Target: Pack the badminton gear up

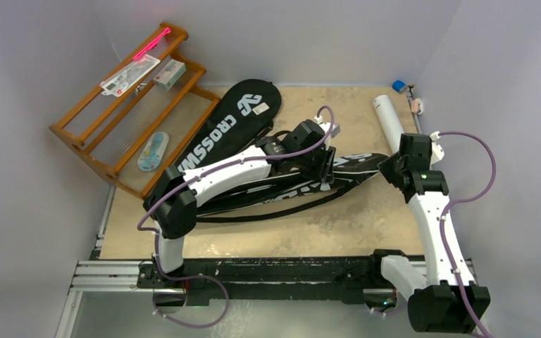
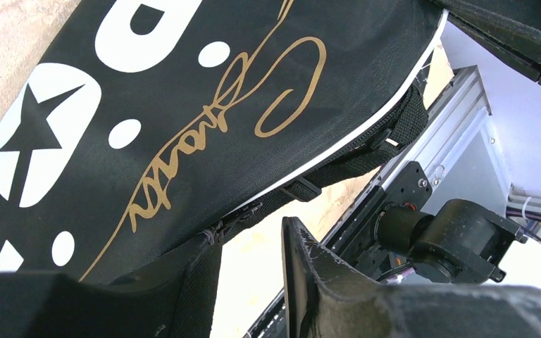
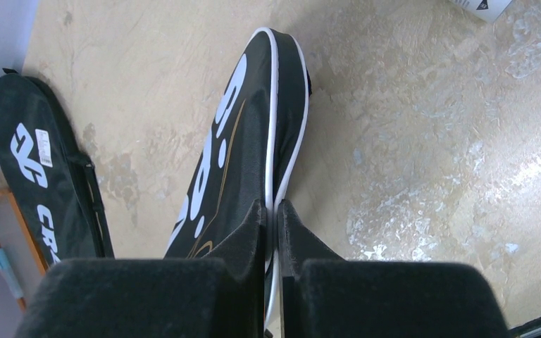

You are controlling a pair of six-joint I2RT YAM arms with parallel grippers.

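Note:
A long black racket bag (image 1: 352,163) with white lettering and piping lies across the middle of the table, its strap along the front. My right gripper is shut on the bag's white-piped edge at the right end. My left gripper is over the bag's middle, fingers part open at the zip and strap side; in the left wrist view I see no fabric clearly held between them. A second black CROSSWAY bag (image 1: 218,123) lies behind, toward the back left.
A wooden rack (image 1: 120,120) with small packages stands at the left. A white tube (image 1: 387,121) lies at the back right. The table (image 1: 310,232) is bare at the front and back middle.

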